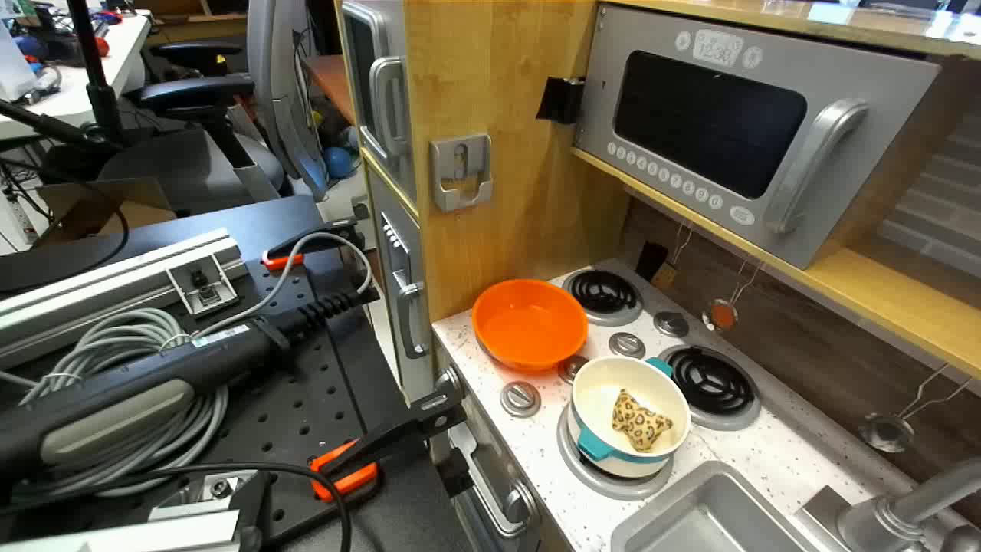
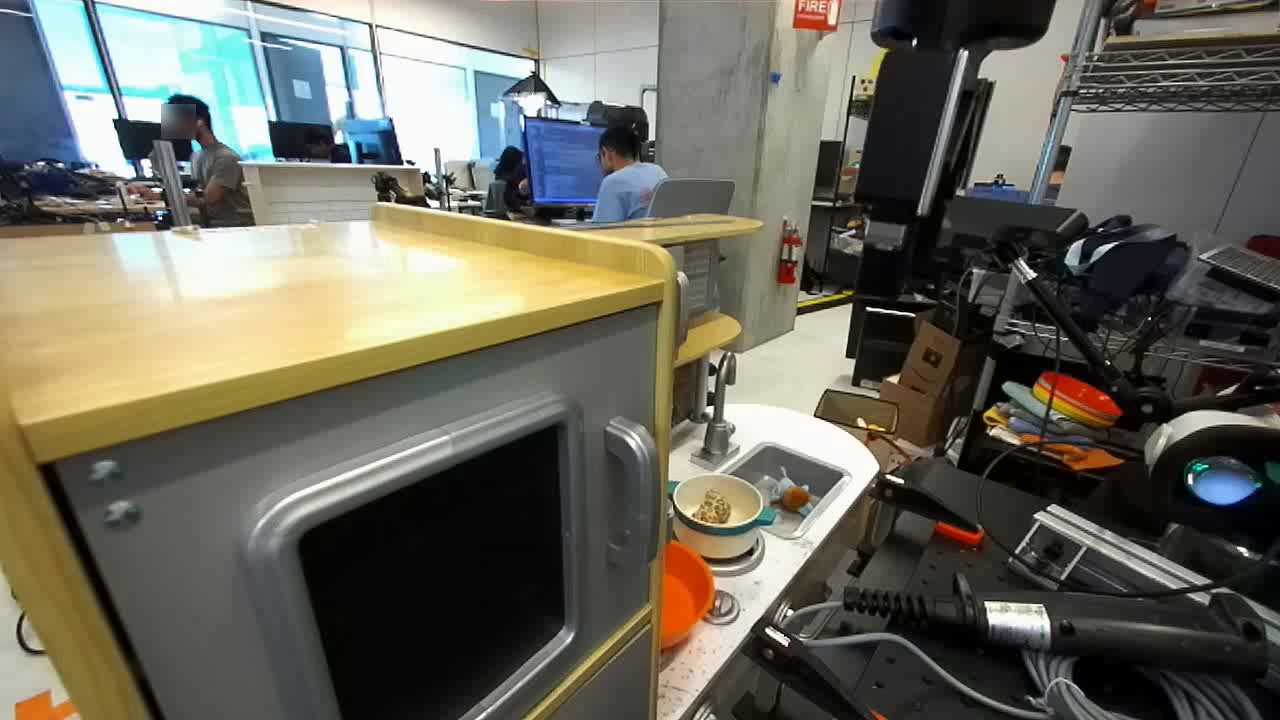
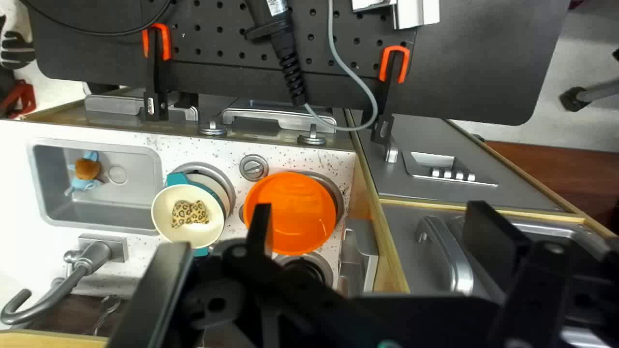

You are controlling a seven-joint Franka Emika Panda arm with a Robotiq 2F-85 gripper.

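In the wrist view my gripper stands open, its two dark fingers wide apart with nothing between them. It hovers high above the toy kitchen. A cream pot (image 1: 588, 386) with teal handles sits on a front burner. Inside lies a leopard-print cloth toy (image 1: 640, 422). Beside the pot is an empty orange bowl (image 1: 529, 322), resting on a burner by the tall cabinet. The grey sink (image 3: 130, 203) holds a blue plush toy with an orange-brown part (image 3: 87, 169). Neither exterior view clearly shows the gripper's fingers.
A shelf with a toy microwave (image 1: 708, 119) overhangs the back of the counter. The faucet (image 3: 87, 264) rises behind the sink. Along the counter's front, a black table (image 1: 303, 386) carries cables and orange-tipped clamps. The tall cabinet (image 2: 456, 480) closes off one end.
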